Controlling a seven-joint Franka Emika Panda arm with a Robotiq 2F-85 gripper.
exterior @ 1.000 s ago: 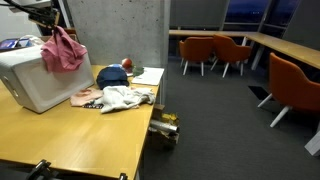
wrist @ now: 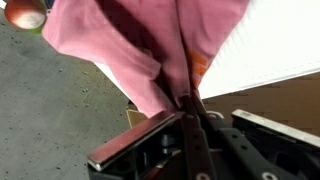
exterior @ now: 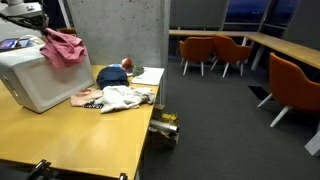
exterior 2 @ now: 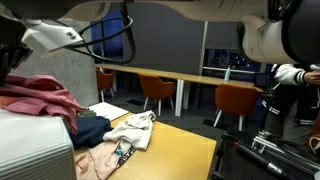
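Observation:
A pink cloth (exterior: 65, 48) hangs over the top right corner of a white box (exterior: 45, 85) on the wooden table. In the wrist view, the bunched pink cloth (wrist: 165, 60) runs down to the fingertips of my gripper, which is shut on it. In exterior view 2 the cloth (exterior 2: 40, 98) lies across the top of the white box (exterior 2: 35, 150). My gripper is hard to make out in both exterior views.
On the table beside the box lie a dark blue cloth (exterior: 112, 76), a peach cloth (exterior: 87, 97) and a white cloth (exterior: 122, 98). A white sheet (exterior: 149, 76) and a reddish round object (exterior: 127, 63) sit farther back. The table's front (exterior: 80, 135) is clear.
The pink cloth has shifted slightly, and its lower end hangs a little higher against the box. The other cloths and the box have not moved.

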